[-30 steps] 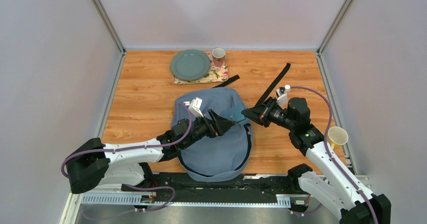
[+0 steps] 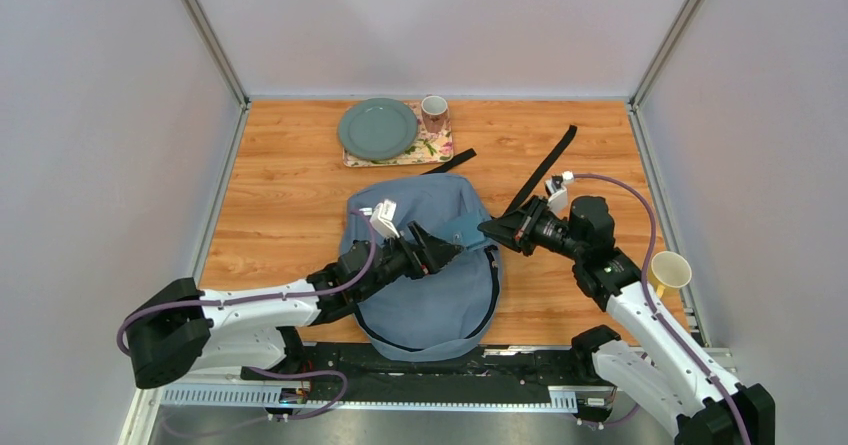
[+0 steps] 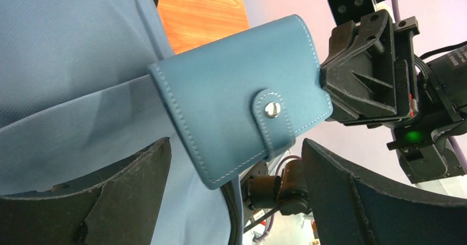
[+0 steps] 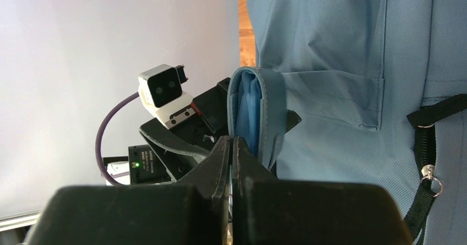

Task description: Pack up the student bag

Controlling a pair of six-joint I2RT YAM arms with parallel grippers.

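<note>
A blue-teal case [image 3: 220, 91] with stitched edges and a snap strap hangs above the open bag, with my right gripper [image 2: 484, 229] at one end of it. In the right wrist view, the right fingers [image 4: 212, 192] are shut together, their tips against the case's folded end [image 4: 270, 107]; a thin edge seems pinched there. My left gripper [image 2: 447, 257] is open and faces the other end, its fingers [image 3: 126, 187] to either side of the case, not closed on it. The blue-grey student bag [image 2: 430, 310] lies flat below both grippers.
A green plate [image 2: 378, 129] and a patterned cup [image 2: 434, 114] sit on a floral tray [image 2: 430, 151] at the back. A yellow mug [image 2: 670, 270] stands by the right wall. Black straps [image 2: 545, 167] stretch behind the bag; bare table lies left of it.
My left gripper has drawn back slightly to the left and toward the front, away from the case. The right arm and the bag look nearly unchanged.
</note>
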